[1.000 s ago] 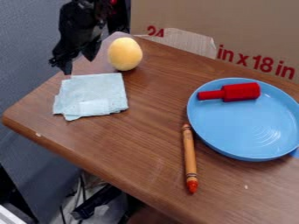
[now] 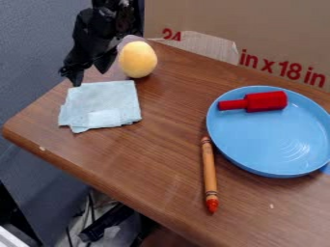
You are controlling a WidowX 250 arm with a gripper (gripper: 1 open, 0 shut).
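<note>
My black gripper (image 2: 87,68) hangs at the top left, just above the far edge of a folded light-blue cloth (image 2: 99,106). Its fingers point down, and it is hard to tell whether they are apart or holding anything. A yellow round object (image 2: 138,59) stands to its right. A red cylindrical object with a handle (image 2: 258,101) lies on a blue plate (image 2: 271,145) at the right. An orange crayon (image 2: 209,176) lies left of the plate.
The wooden table (image 2: 142,164) has free room in the middle and front left. A cardboard box (image 2: 238,34) stands behind it. The table's left edge drops to the floor.
My gripper has moved slightly downward toward the cloth. The objects on the table have not visibly moved.
</note>
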